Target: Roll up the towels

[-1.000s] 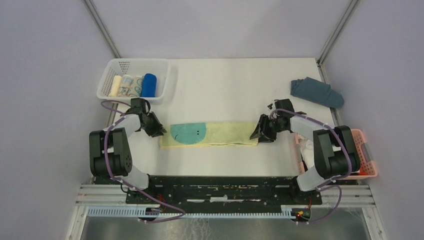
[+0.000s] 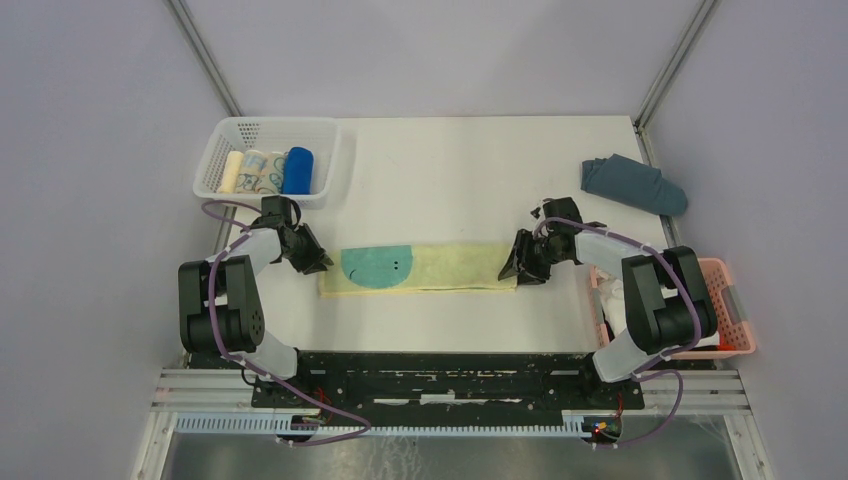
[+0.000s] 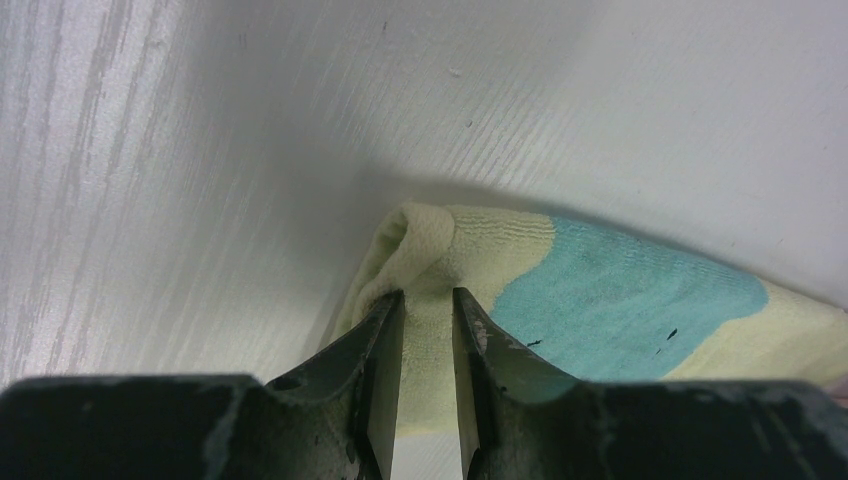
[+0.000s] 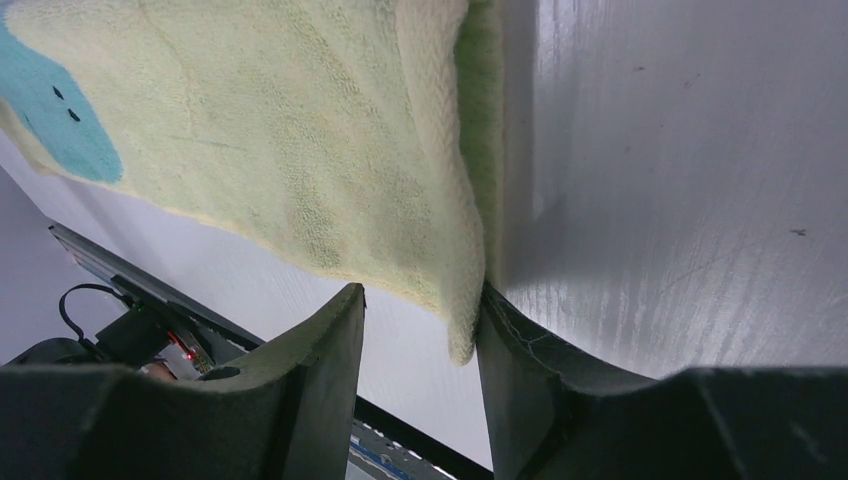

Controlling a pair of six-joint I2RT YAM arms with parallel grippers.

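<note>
A pale yellow towel [image 2: 450, 266] with a teal patch [image 2: 375, 266] lies folded into a long strip across the middle of the table. My left gripper [image 2: 322, 264] is low at its left end, fingertips part open [image 3: 428, 300] over the curled edge. My right gripper [image 2: 516, 268] stands open at the right end, with the towel's folded edge [image 4: 450, 200] beside its right finger.
A white basket [image 2: 330, 160] with several rolled towels is at the back left. A folded dark blue-grey towel [image 2: 632, 183] lies at the back right. A pink basket [image 2: 735, 310] sits at the front right. The back middle of the table is clear.
The right arm has shifted slightly, its gripper staying at the towel's right end. The left arm and the towel look unchanged.
</note>
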